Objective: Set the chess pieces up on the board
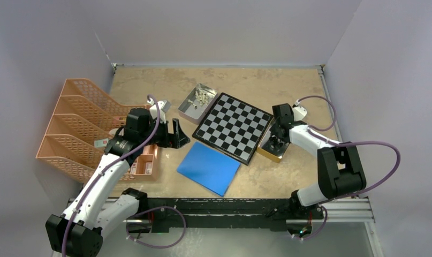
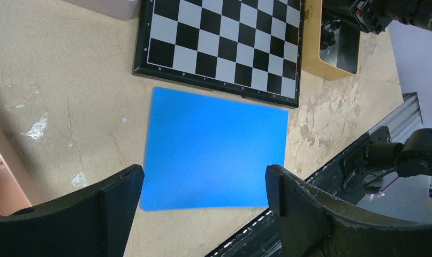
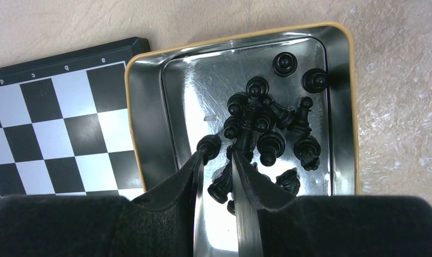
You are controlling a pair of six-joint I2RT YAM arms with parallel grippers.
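The chessboard (image 1: 232,128) lies empty mid-table. To its right sits a tin (image 3: 354,134) of black chess pieces (image 3: 270,142), some upright, others lying. My right gripper is low over this tin, its fingertips a narrow gap apart among the pieces at the lower middle; whether anything is between them is unclear. A grey tin (image 1: 189,111) with white pieces (image 1: 201,96) stands at the board's upper left. My left gripper is open over the table left of the blue mat (image 2: 213,144), with nothing between its fingers.
A peach plastic organizer (image 1: 74,123) fills the table's left side. The blue mat lies in front of the board. Bare table shows behind the board and at the front right.
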